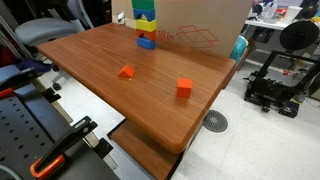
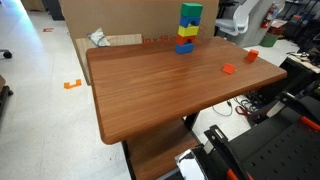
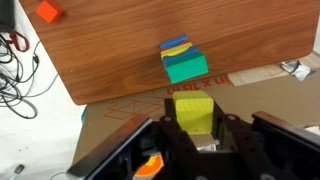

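Observation:
A tower of coloured blocks stands upright near the cardboard edge of the wooden table; its top is a green block [image 2: 191, 9], with blue, yellow, red and blue showing below. In the wrist view the green block [image 3: 186, 66] lies just ahead of my gripper, which is shut on a yellow block [image 3: 193, 103]. How far above the tower the held block hangs cannot be told. Neither exterior view shows the gripper. A red block [image 1: 184, 88] rests on the table, with a smaller-looking red-orange piece [image 1: 126, 71] to its left.
The wooden table [image 2: 130, 90] is largely bare around the tower. A cardboard panel [image 1: 210, 25] rises along its far edge. Black cables [image 3: 15, 85] lie on the floor, and black robot parts [image 1: 60, 155] fill the near corner.

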